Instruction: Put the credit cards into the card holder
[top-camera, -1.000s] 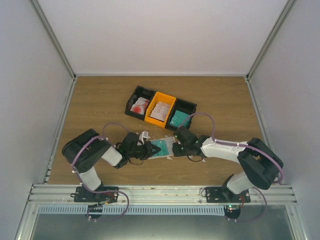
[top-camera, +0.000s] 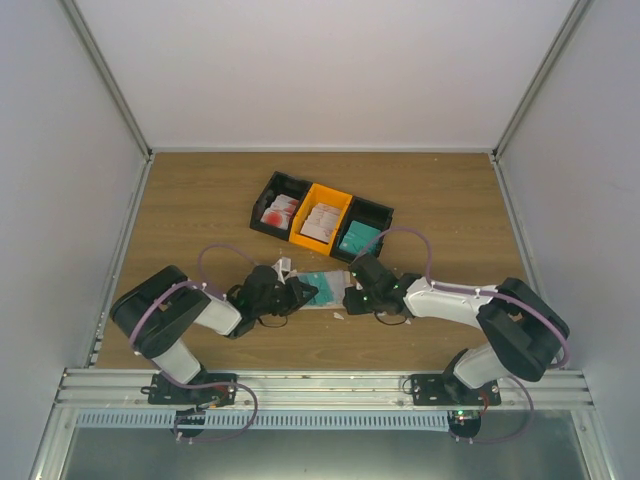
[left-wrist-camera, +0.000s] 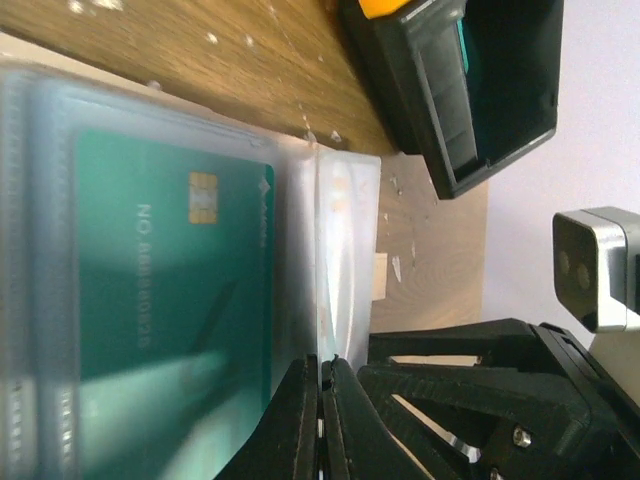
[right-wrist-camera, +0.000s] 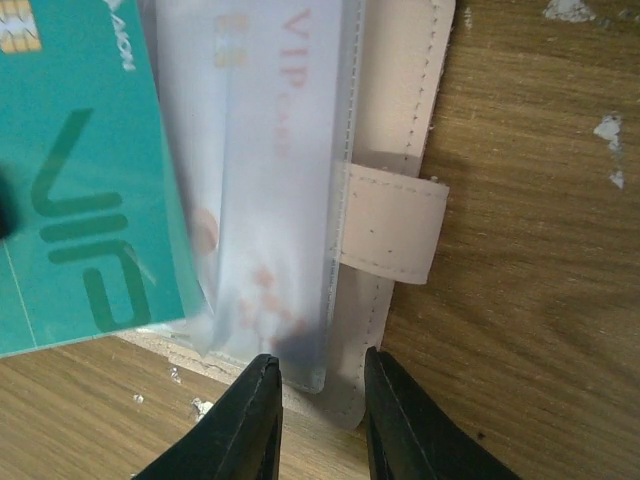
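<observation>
The pale card holder (top-camera: 338, 289) lies between both grippers, with a teal card (left-wrist-camera: 165, 300) in a clear sleeve on it. In the left wrist view, my left gripper is shut at the right of this card. The edge of a clear sleeve (left-wrist-camera: 319, 230) runs down to its fingertips; whether it is pinched, I cannot tell. My right gripper is partly open over the holder's near right corner, nothing held between its fingers. In the right wrist view, the teal card (right-wrist-camera: 85, 200) appears raised over another sleeve (right-wrist-camera: 275, 210) with a pale card.
Beyond the holder stand a black bin (top-camera: 253, 221) with red-and-white cards, an orange bin (top-camera: 347, 203) with pale cards, and another black bin (top-camera: 386, 213) with teal cards. A strap (right-wrist-camera: 395, 225) juts from the holder's right side. Bare table lies to either side.
The left gripper shifted slightly left, its arm swinging with it. The right arm has barely moved, and the bins are unchanged.
</observation>
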